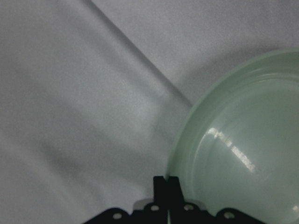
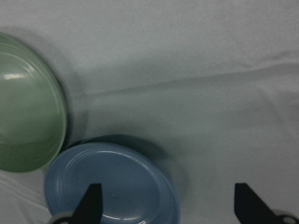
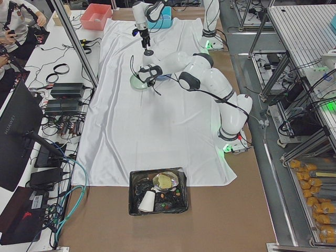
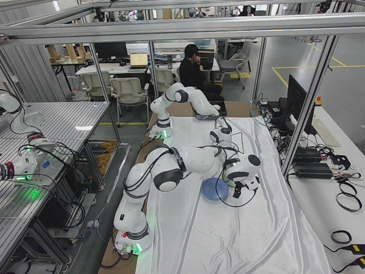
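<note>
A green plate (image 1: 243,140) (image 2: 25,107) lies on the white cloth, just beside a blue plate (image 2: 112,182) (image 4: 211,190). My left gripper is shut low at the green plate's rim; whether anything thin is between its fingers cannot be told. My right gripper is open and higher up, over the cloth near the blue plate, with nothing between its fingers.
A black tray (image 3: 157,205) with a cup and bowl sits at the table's near end. A blue bin (image 3: 164,18) and a pink bin (image 3: 96,16) stand at the far end. The cloth between plates and tray is clear.
</note>
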